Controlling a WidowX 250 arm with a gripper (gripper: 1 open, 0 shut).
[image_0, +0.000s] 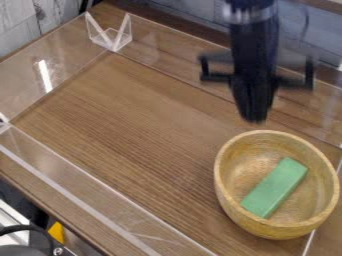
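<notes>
A wooden bowl (238, 190) sits at the lower right of the table, with a flat green block (275, 185) lying inside it. My dark gripper (251, 85) is raised above and behind the bowl, blurred by motion, apart from both. It looks shut, with nothing visible between its fingers, though the blur hides detail.
The wooden table (107, 130) is largely clear at the left and middle. A clear plastic object (110, 33) stands at the back left. Dark cables lie at the lower left corner, beyond the table's edge.
</notes>
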